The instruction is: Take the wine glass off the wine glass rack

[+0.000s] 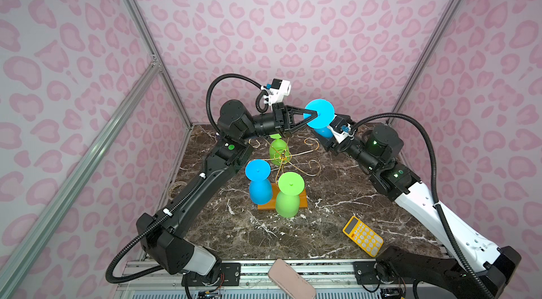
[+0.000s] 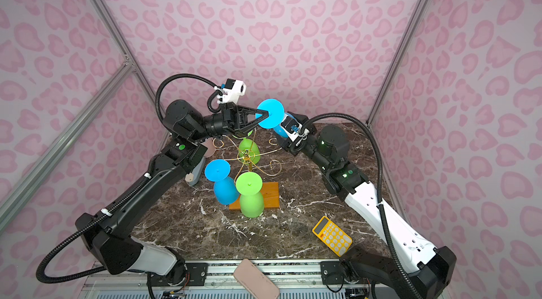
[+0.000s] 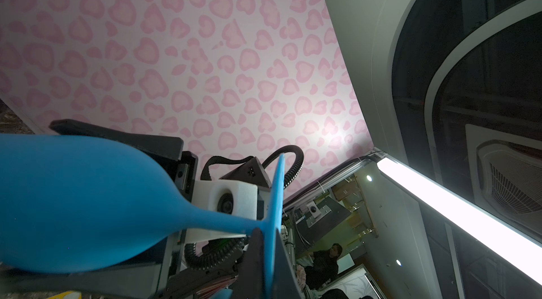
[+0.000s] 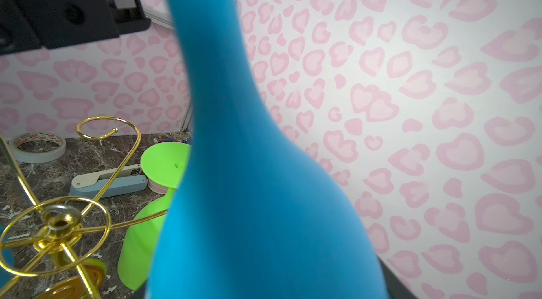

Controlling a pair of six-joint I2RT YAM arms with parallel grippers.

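Note:
A blue wine glass (image 1: 319, 111) hangs in the air above and right of the gold rack (image 1: 282, 155). My left gripper (image 1: 310, 115) is shut on its foot, as the left wrist view shows at the stem's end (image 3: 273, 203). My right gripper (image 2: 289, 129) is at the bowl (image 4: 265, 231), which fills much of the right wrist view; whether its fingers touch it is hard to tell. Another blue glass (image 1: 259, 189) and green glasses (image 1: 288, 200) remain upside down on the rack, over a wooden base (image 2: 270, 194).
A yellow calculator (image 1: 362, 235) lies at the front right. A stapler-like tool (image 4: 107, 186) and a tape roll (image 4: 36, 155) lie on the marble table. The table's right middle is clear.

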